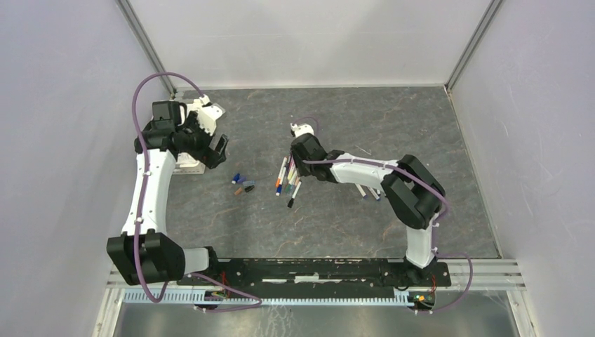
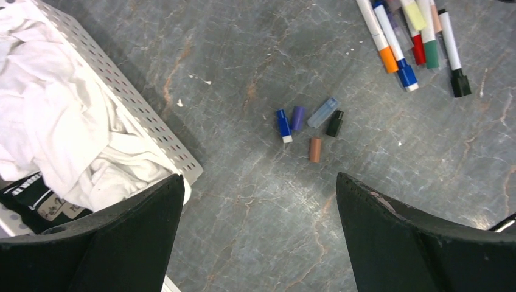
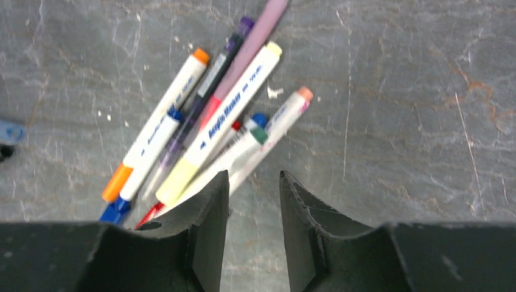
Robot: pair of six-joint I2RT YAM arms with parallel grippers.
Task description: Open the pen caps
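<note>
Several capped markers lie bunched in the middle of the table, among them an orange-ended marker (image 3: 159, 118), a yellow-ended marker (image 3: 222, 125) and a peach-ended marker (image 3: 285, 115). A black-capped marker (image 2: 450, 52) lies a little apart from the bunch. Loose caps rest left of it: a blue cap (image 2: 284, 126), a purple cap (image 2: 297, 118), a black cap (image 2: 334, 123) and a brown cap (image 2: 315, 149). My right gripper hovers over the bunch's right side, open and empty. My left gripper stands open above the table's left part, nothing between its fingers.
A white perforated basket (image 2: 131, 97) holding white cloth stands at the far left, beside my left gripper. A few pens (image 1: 375, 192) lie apart, right of the bunch. Bare table (image 1: 330, 228) stretches in front of the markers.
</note>
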